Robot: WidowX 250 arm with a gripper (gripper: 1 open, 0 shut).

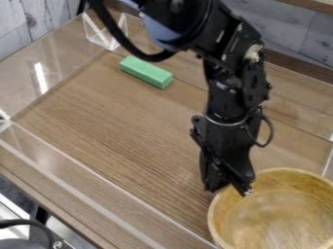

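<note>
My black gripper point(224, 175) hangs low over the wooden table at the left rim of a large yellow bowl point(274, 219), which is cut off by the bottom right of the view. Its fingertips sit at or just by that rim; whether they are open or shut on it is hard to tell.
A green block point(146, 71) lies at the back left, near a clear object point(104, 29) in the corner. The middle and left of the wooden table point(104, 146) are otherwise bare. A black cable is at the bottom left edge.
</note>
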